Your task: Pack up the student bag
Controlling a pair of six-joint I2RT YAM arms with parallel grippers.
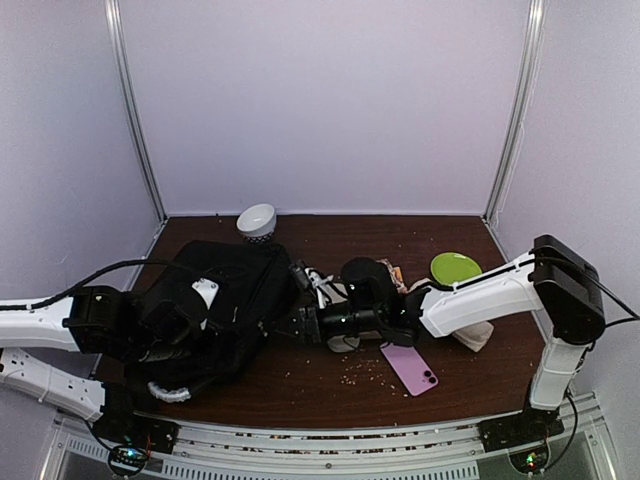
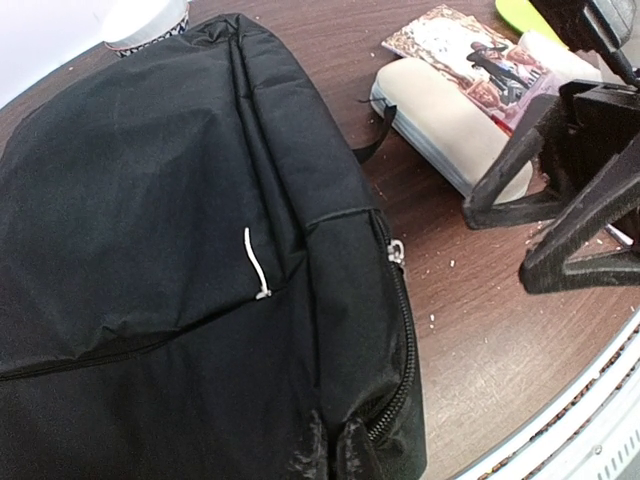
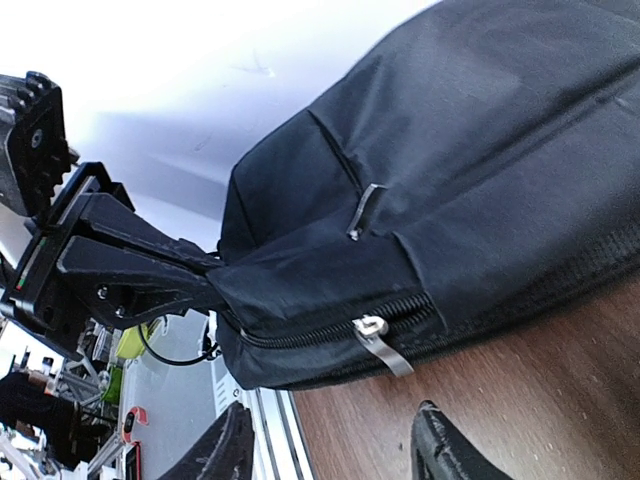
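The black backpack (image 1: 240, 290) lies on the left of the table, its zipper puller (image 3: 371, 327) showing on the side facing the right gripper. At the bag's near end the left gripper is shut on a fold of its fabric beside the zipper; the right wrist view shows the left fingers (image 3: 150, 270) meeting at that corner. My right gripper stands open beside the bag, its fingers apart with nothing between them and the puller beyond. From the left, its open fingers (image 2: 500, 205) appear clear of the bag.
A beige case (image 2: 440, 110) and magazine (image 2: 480, 60) lie right of the bag, partly under the right arm. A pink phone (image 1: 409, 368), another pale case (image 1: 473, 335) and green plate (image 1: 455, 267) sit farther right. The white bowl (image 1: 257, 221) stands behind the bag.
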